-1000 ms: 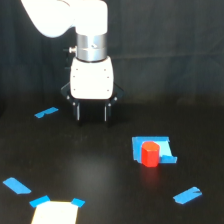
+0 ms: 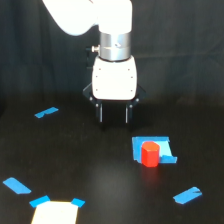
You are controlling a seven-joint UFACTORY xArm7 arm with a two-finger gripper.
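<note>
A small red block (image 2: 150,154), rounded in outline, stands on a light blue square (image 2: 137,146) marked out on the black table, right of centre. Above the table and up to the left of the block hangs my gripper (image 2: 114,114), below the white arm. Its two dark fingers are spread apart, and nothing shows between them. The gripper and block are clearly apart.
A cream square (image 2: 55,213) lies at the front left, edged by blue tape (image 2: 39,201). More tape strips mark the table at the left (image 2: 16,186), back left (image 2: 46,112) and front right (image 2: 187,195). The middle is clear.
The arm and gripper have shifted to the right, closer to the red block. The block has not moved, and the fingers look equally spread.
</note>
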